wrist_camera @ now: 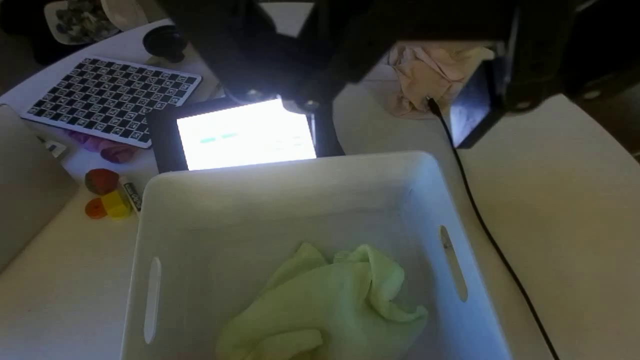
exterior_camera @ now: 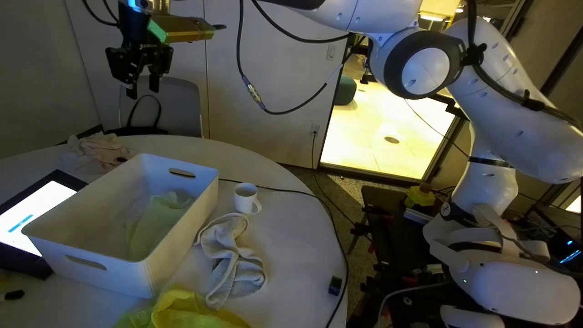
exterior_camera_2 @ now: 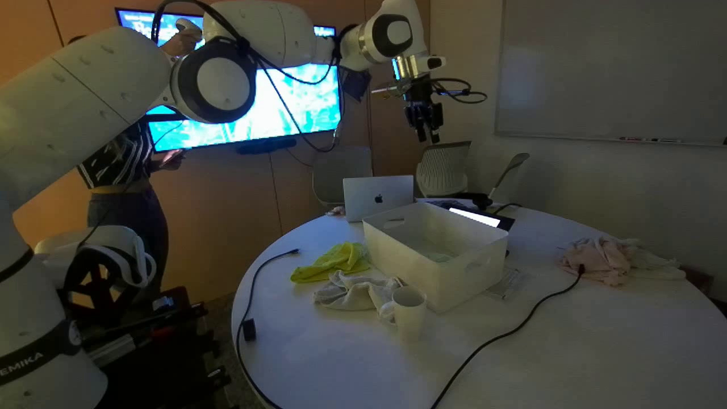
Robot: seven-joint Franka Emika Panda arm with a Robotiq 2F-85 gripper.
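A pale green cloth (wrist_camera: 336,300) lies crumpled on the floor of the white bin (wrist_camera: 282,171); part of it (exterior_camera: 161,216) also shows inside the bin in exterior view 1. High above the bin, my gripper (exterior_camera: 143,90) stands empty with its fingers spread apart. In exterior view 2 the gripper (exterior_camera_2: 427,135) hangs over the bin's far side, clear of everything. The dark fingers (wrist_camera: 477,102) cross the top of the wrist view with no cloth between them.
Beside the bin are a white mug (exterior_camera: 244,197), a grey cloth (exterior_camera: 235,262) and a yellow cloth (exterior_camera: 186,312). A lit tablet (wrist_camera: 246,135), a laptop (exterior_camera_2: 379,197) and a pink cloth (exterior_camera_2: 600,259) lie around it. A black cable (exterior_camera_2: 504,334) crosses the table.
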